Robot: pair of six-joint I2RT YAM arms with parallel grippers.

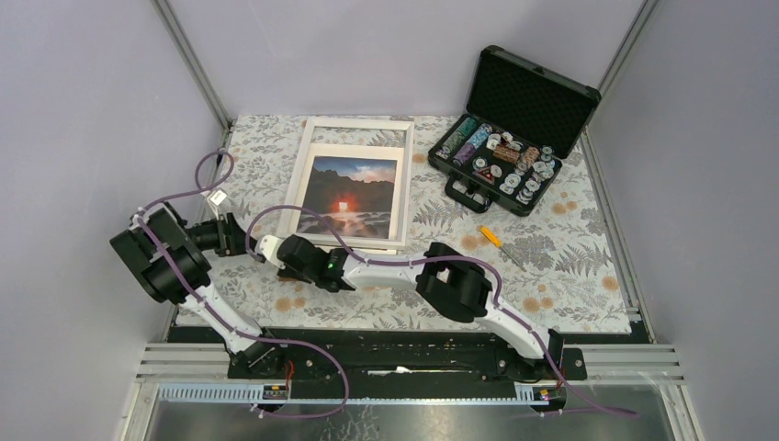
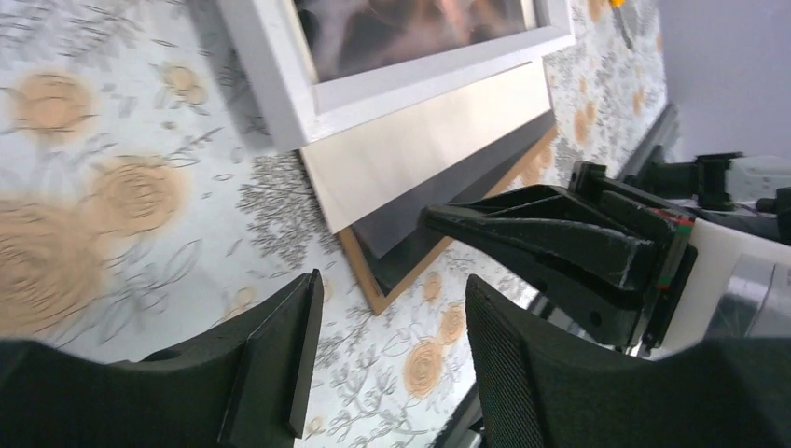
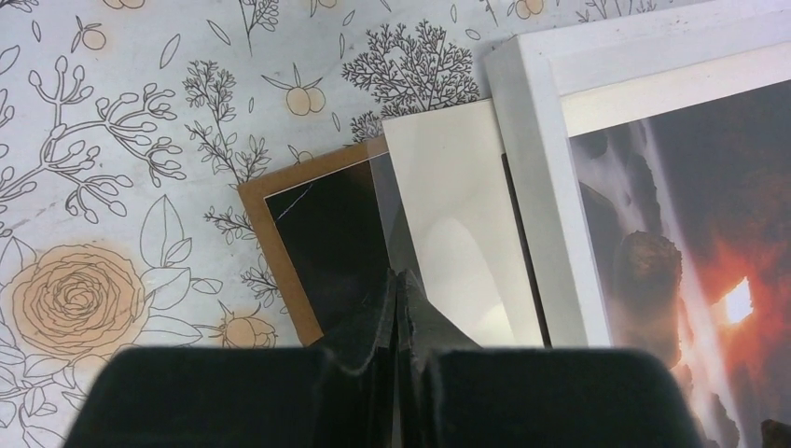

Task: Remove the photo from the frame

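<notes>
The white frame (image 1: 409, 184) lies flat on the table with the sunset photo (image 1: 349, 197) seen inside it. Out from under its near edge stick a cream mat (image 2: 429, 149), a clear sheet (image 3: 395, 210) and a brown-edged backing board (image 3: 289, 261) with a dark face. My right gripper is shut, its tips over the board beside the mat's exposed strip; the clear sheet's edge is held between them. Left of the frame's near corner, my left gripper is open and empty, its fingers (image 2: 297, 355) apart above the cloth.
An open black case (image 1: 491, 179) of poker chips stands at the back right. A screwdriver with an orange handle (image 1: 490, 235) lies right of the frame. Purple cables (image 1: 459, 259) run along both arms. The table's front right is mostly clear.
</notes>
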